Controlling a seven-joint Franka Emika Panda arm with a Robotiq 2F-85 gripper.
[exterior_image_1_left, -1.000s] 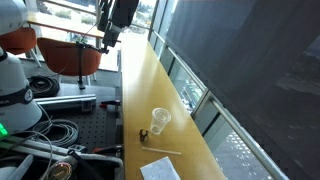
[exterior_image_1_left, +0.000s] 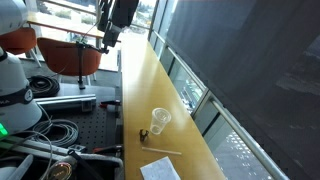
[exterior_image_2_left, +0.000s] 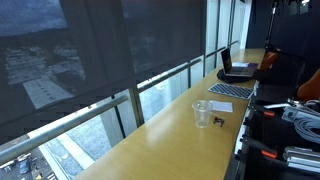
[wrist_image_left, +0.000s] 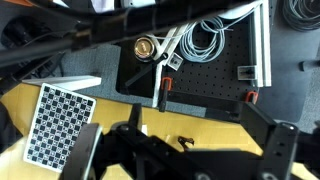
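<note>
On the wooden table stands a clear plastic cup (exterior_image_1_left: 160, 115), also visible as a cup (exterior_image_2_left: 202, 114) in exterior view 2. Close to it lies a small dark brown object (exterior_image_1_left: 143, 135), too small to identify. A thin light stick (exterior_image_1_left: 161, 151) and a white sheet (exterior_image_1_left: 160, 169) lie nearby on the tabletop. Seen from the wrist, my gripper is open, its dark fingers spread wide above the table edge. The small brown object (wrist_image_left: 185, 141) shows between and below them. I cannot clearly make out the cup in the wrist view.
A black perforated base plate (wrist_image_left: 205, 62) with coiled cables borders the table. A checkered board (wrist_image_left: 58, 127) and an open laptop (exterior_image_2_left: 237, 72) occupy one end. The table's other end (exterior_image_2_left: 130, 155) is bare. A window and blind run alongside.
</note>
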